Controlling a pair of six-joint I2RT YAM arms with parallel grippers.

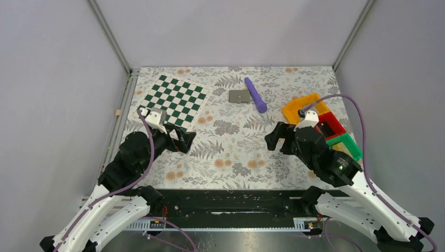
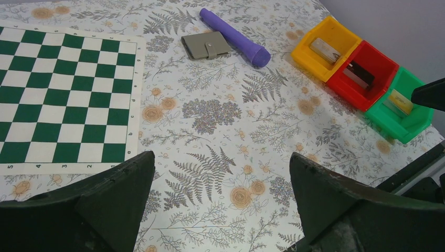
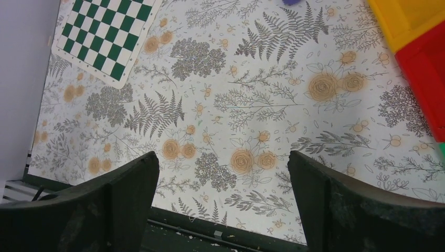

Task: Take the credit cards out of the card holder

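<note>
A closed grey-green card holder (image 1: 239, 96) with a snap strap lies flat near the back centre of the table; in the left wrist view the holder (image 2: 201, 46) is seen beside a purple cylinder (image 2: 231, 32). No cards show outside it. My left gripper (image 1: 182, 138) hangs over the front left, below and left of the holder, open and empty. My right gripper (image 1: 278, 137) is over the right side, in front of the holder and apart from it, open with nothing between its fingers.
A checkerboard mat (image 1: 173, 94) lies back left. Yellow (image 1: 297, 103), red (image 1: 336, 123) and green (image 1: 351, 145) bins, with small items inside, line the right edge. The centre and front of the patterned table (image 1: 225, 168) are clear.
</note>
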